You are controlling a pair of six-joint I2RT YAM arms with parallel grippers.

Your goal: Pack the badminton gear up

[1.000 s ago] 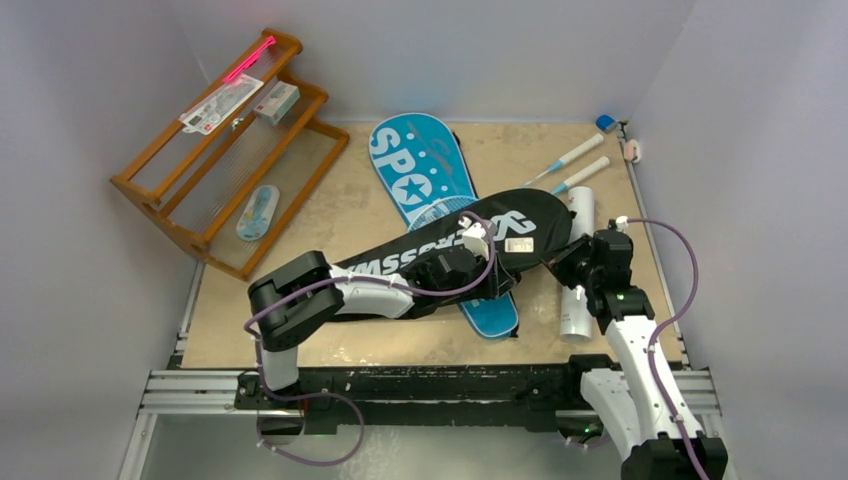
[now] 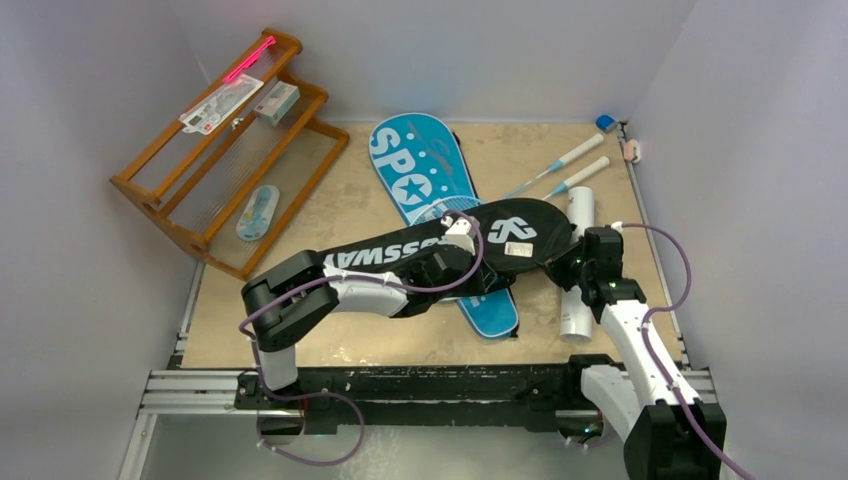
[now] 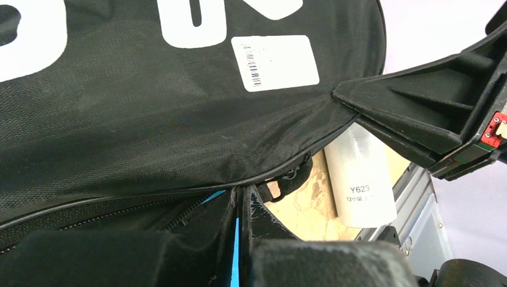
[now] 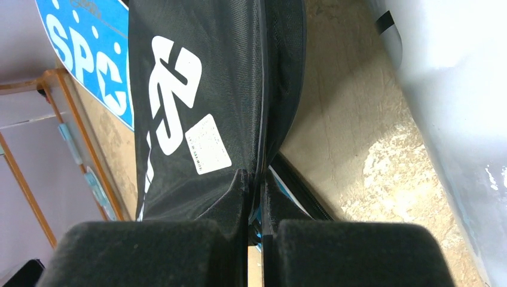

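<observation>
The black racket bag with white lettering lies slantwise across the blue bag, hiding its middle. At the black bag's right end, my right gripper is shut on a thin fold of its edge. My left gripper is at the bag's near edge, beside the zip and a black strap buckle. Its fingers stand close together with a narrow gap, and whether they grip anything is unclear. Two rackets with white handles lie at the upper right, their heads largely beneath the black bag.
A white tube stands or lies close under my right gripper. The wooden rack occupies the left rear. A small blue object sits in the right rear corner. Bare table shows at the front left.
My left gripper has drawn a little to the left. The black bag has shifted left, and its right end now sits slightly nearer the front. My right gripper has barely moved.
</observation>
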